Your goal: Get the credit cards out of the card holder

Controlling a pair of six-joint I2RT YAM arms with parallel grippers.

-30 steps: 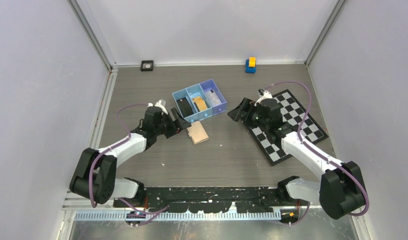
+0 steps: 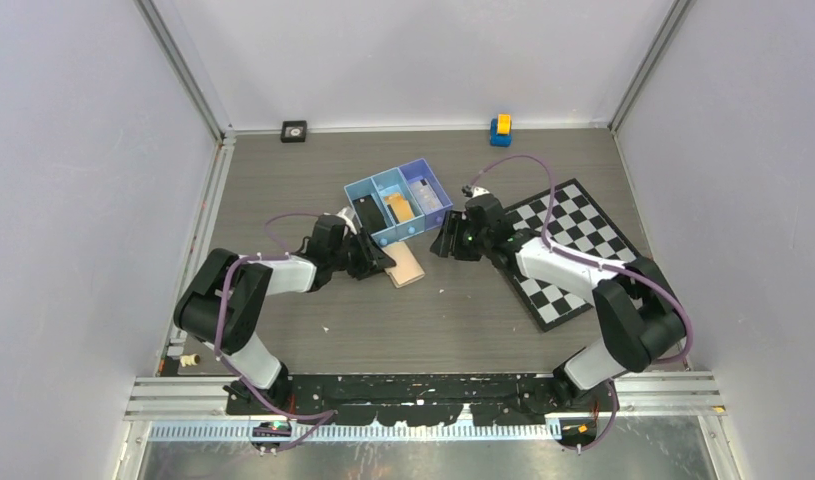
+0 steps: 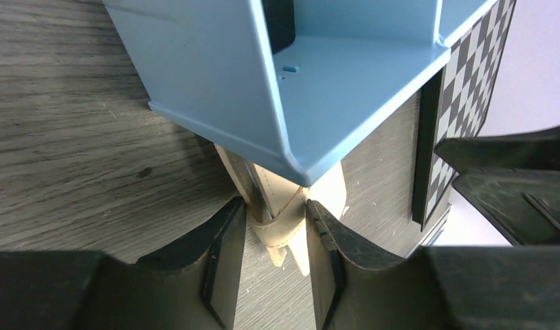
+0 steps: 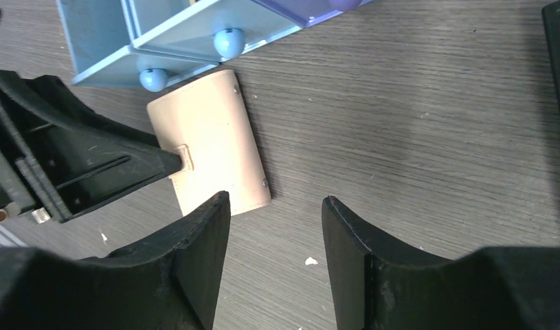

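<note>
The tan card holder (image 2: 405,265) lies on the table just in front of the blue divided box. My left gripper has its fingertips on either side of the holder's near edge and strap, close against it; whether they press on it I cannot tell. From the right wrist view, the left gripper's dark finger (image 4: 160,163) reaches a small tab on the holder's side. No cards show outside the holder. To the right of it, my right gripper is partly open over bare table, with nothing between its fingers.
The blue and purple box (image 2: 402,230) stands right behind the holder, close to the left gripper. A checkered board (image 2: 573,255) lies at the right, partly under the right arm. Front middle table is free.
Both grippers have moved inward, the left one right to the holder and the right one leftward toward it. The holder has shifted slightly right. The right gripper's fingers have narrowed.
</note>
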